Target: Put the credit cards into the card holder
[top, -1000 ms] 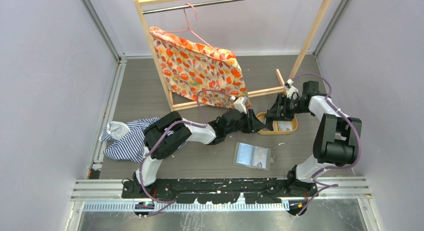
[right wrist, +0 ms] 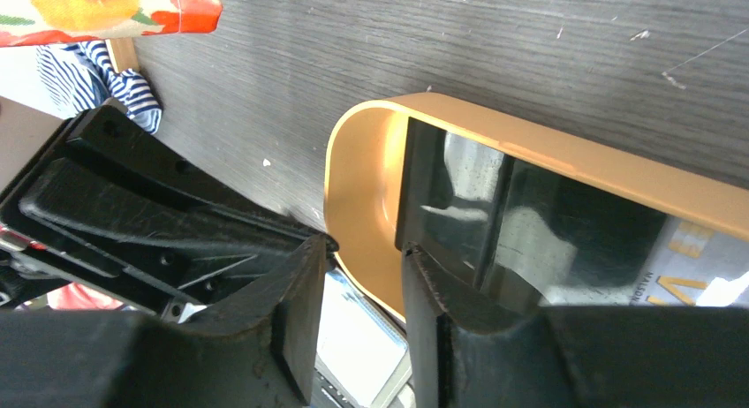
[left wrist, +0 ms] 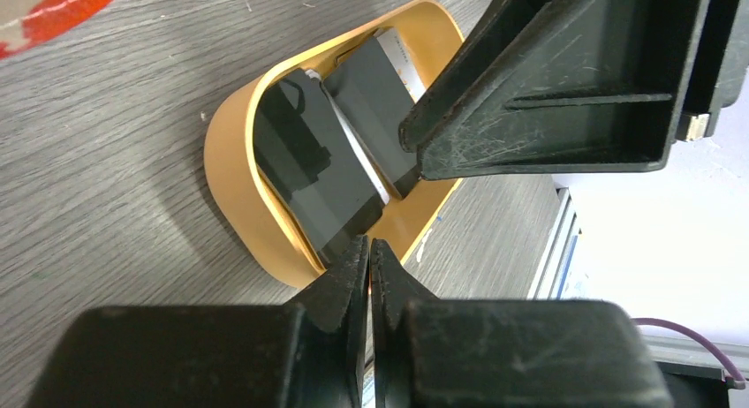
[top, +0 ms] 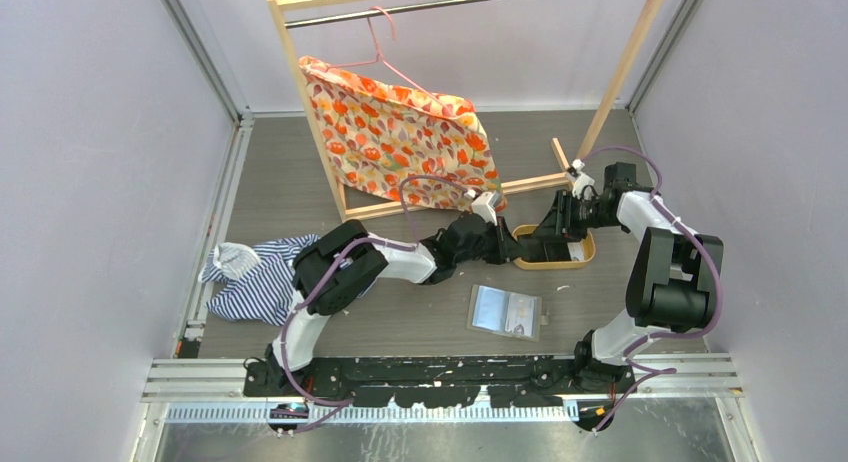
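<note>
Dark cards (left wrist: 309, 170) lie side by side in a shallow yellow box (left wrist: 234, 134); a card (right wrist: 680, 267) with pale printing shows at the box's right end. The clear card holder (top: 505, 312) rests opened flat on the table in front of the box. My left gripper is shut at the box's left end, with only a thin gap and no card visible between its fingertips. Above the cards, my right gripper stands slightly open, its fingers (right wrist: 422, 271) apart; the box wall and clear card holder show through the gap.
Orange floral cloth (top: 400, 132) hangs on a wooden rack (top: 535, 182) behind the arms. A striped cloth (top: 255, 282) lies at the left. Bare table surrounds the holder. Both grippers are close together over the box.
The left gripper's spread fingers have closed at the box's left end. Dark card faces now show in the box where the right gripper and pale surfaces showed before; the right arm has barely moved.
</note>
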